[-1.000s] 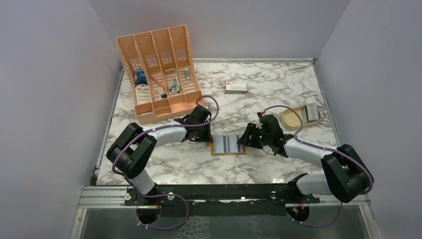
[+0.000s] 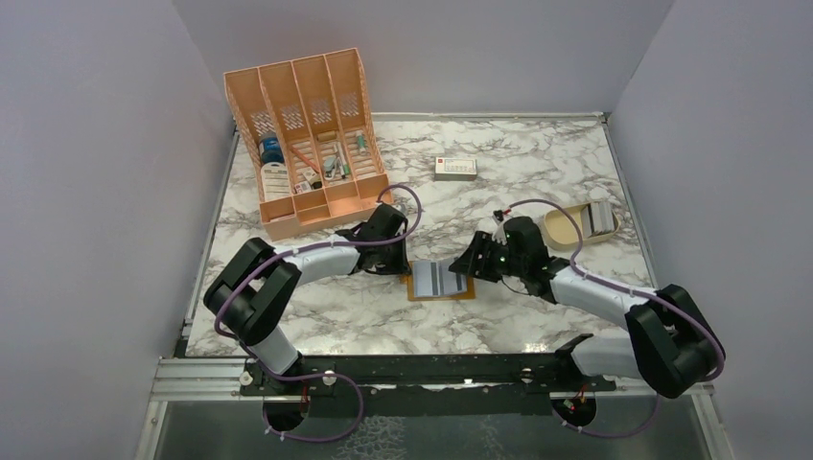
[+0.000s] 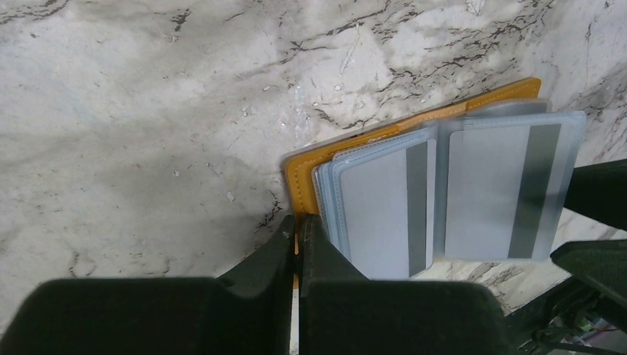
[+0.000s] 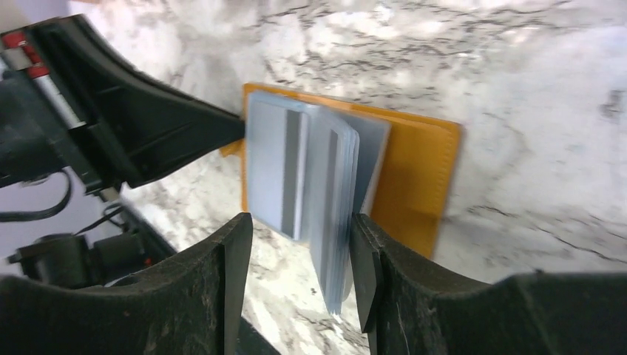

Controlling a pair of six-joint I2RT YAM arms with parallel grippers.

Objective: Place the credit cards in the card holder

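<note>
The open card holder point(image 2: 442, 279) lies on the marble table, with a tan cover point(image 4: 418, 166) and clear sleeves. Cards with dark stripes sit in a left stack point(image 3: 377, 214) and in a right sleeve point(image 3: 510, 185). Pinched between the fingers of my left gripper is the cover's left edge. From the right, my right gripper reaches over the holder, its fingers part open. A raised sleeve page point(image 4: 333, 222) stands between those fingers, close to the right one. Loose cards point(image 2: 599, 218) rest in a cream tray point(image 2: 553, 241).
A peach organizer point(image 2: 278, 230) with small items fills the back left. At the back middle stands a white box point(image 2: 455, 169). Free marble lies between that box and the holder, and in front of the holder.
My right gripper has shifted slightly left over the holder. The right sleeve page now looks tilted up, and the holder's right side has moved a little right. The left arm looks nearly still.
</note>
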